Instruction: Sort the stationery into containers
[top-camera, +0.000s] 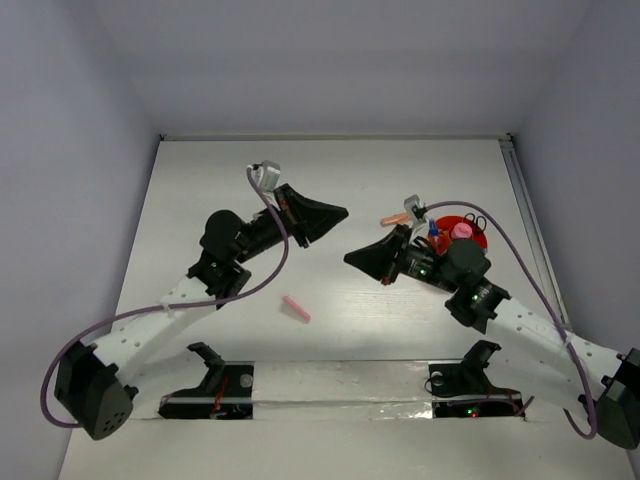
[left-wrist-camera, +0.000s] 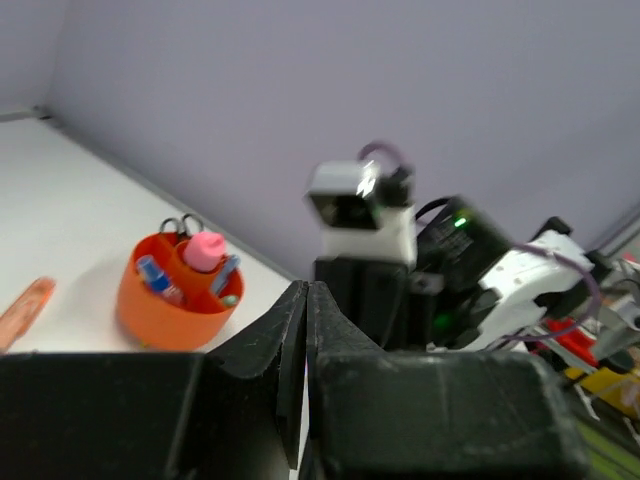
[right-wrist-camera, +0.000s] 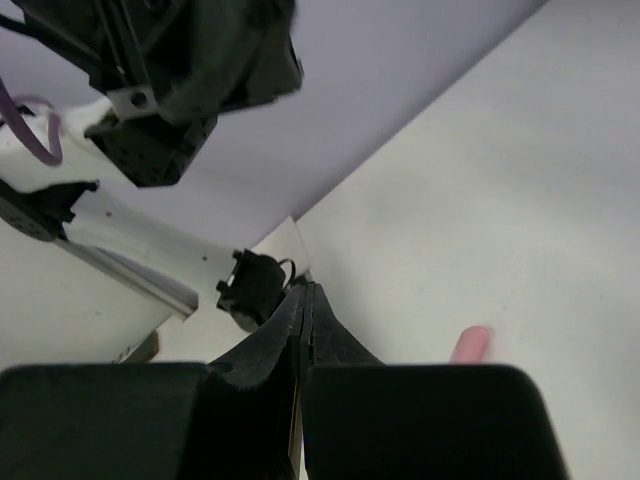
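Note:
A pink cylindrical item (top-camera: 296, 308) lies on the white table below and between the two grippers, also showing in the right wrist view (right-wrist-camera: 471, 345). My left gripper (top-camera: 336, 214) is shut, raised over the middle, nothing between its fingers. My right gripper (top-camera: 355, 259) is shut and empty, lower and to the right. An orange piece (top-camera: 394, 219) lies near the red-orange container (top-camera: 479, 240), which in the left wrist view (left-wrist-camera: 170, 324) holds scissors, a pink item and blue items.
The table's left and back are clear. Walls (top-camera: 580, 160) enclose the sides and back. Both arms stand at the front corners, with cables draped over them.

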